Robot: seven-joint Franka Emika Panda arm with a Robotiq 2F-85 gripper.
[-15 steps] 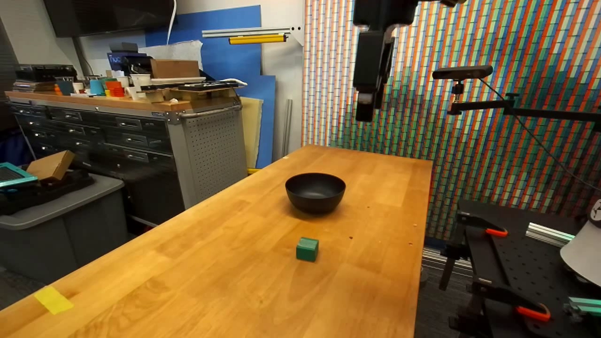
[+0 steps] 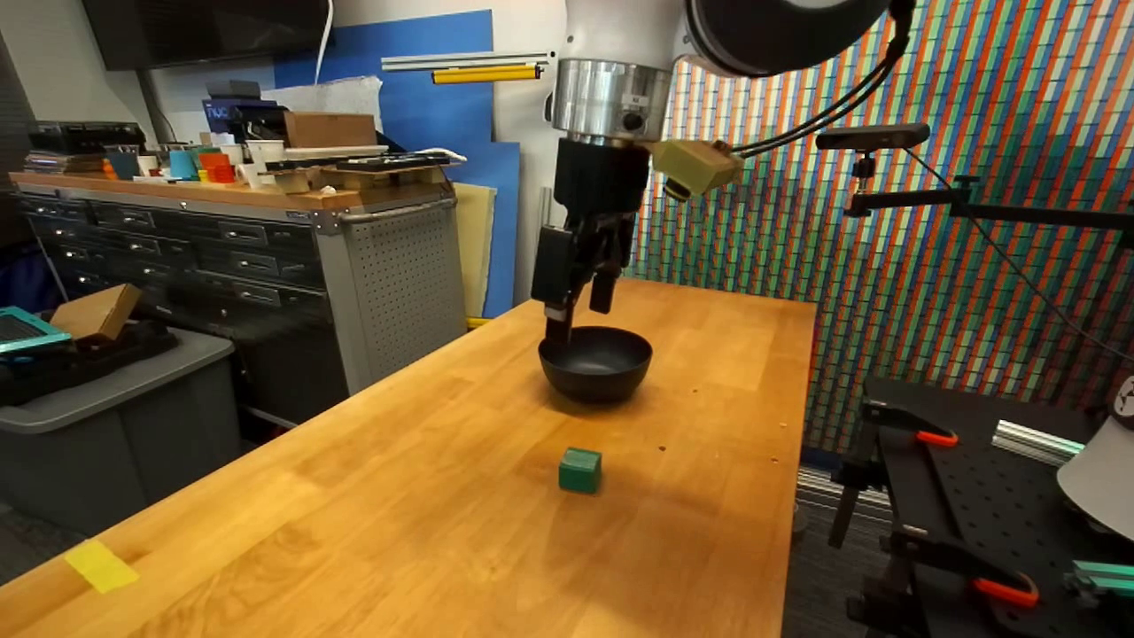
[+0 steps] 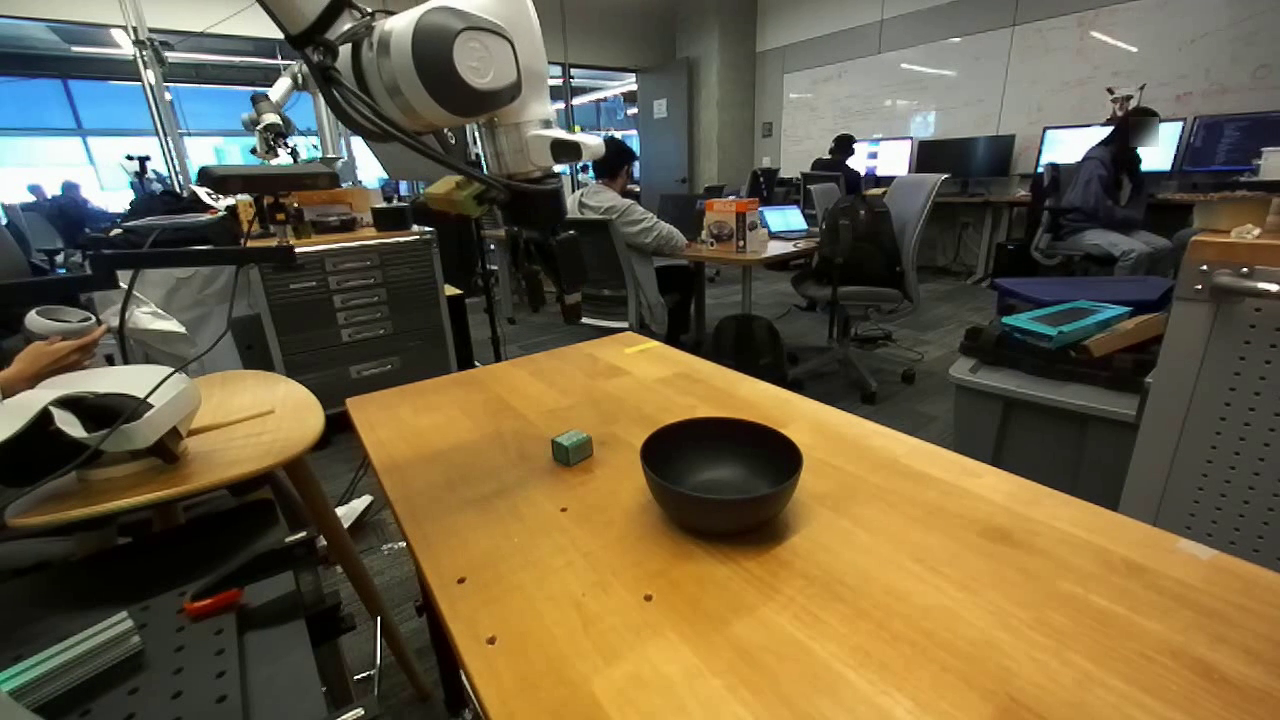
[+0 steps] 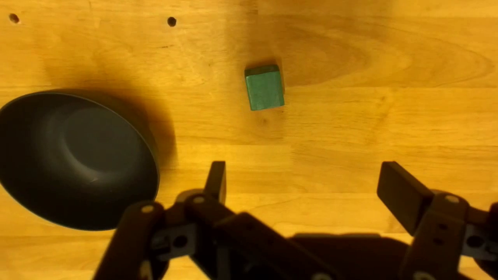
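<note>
A small green cube [image 2: 579, 470] rests on the wooden table, apart from a black bowl [image 2: 595, 367] that stands upright. Seen from the wrist, the cube [image 4: 265, 88] lies above the gap between the fingers and the bowl [image 4: 79, 158] is at the left, with nothing visible inside it. My gripper is open, its fingers wide apart and only table showing between them. In exterior view 1 the gripper [image 2: 579, 314] overlaps the bowl's rim. Exterior view 2 has the cube [image 3: 572, 448] beside the bowl [image 3: 720, 476], with the gripper high at the back.
Bare wood surrounds both objects on the table [image 3: 960, 576]. Yellow tape [image 2: 101, 565] marks one table edge. A black cart [image 2: 989, 478] with clamps stands beside the table, and a camera on an arm [image 2: 872, 137] sits behind it.
The gripper has come down and to the left in exterior view 1, from high above the table's back to the bowl's height in the picture. Cube and bowl have not moved.
</note>
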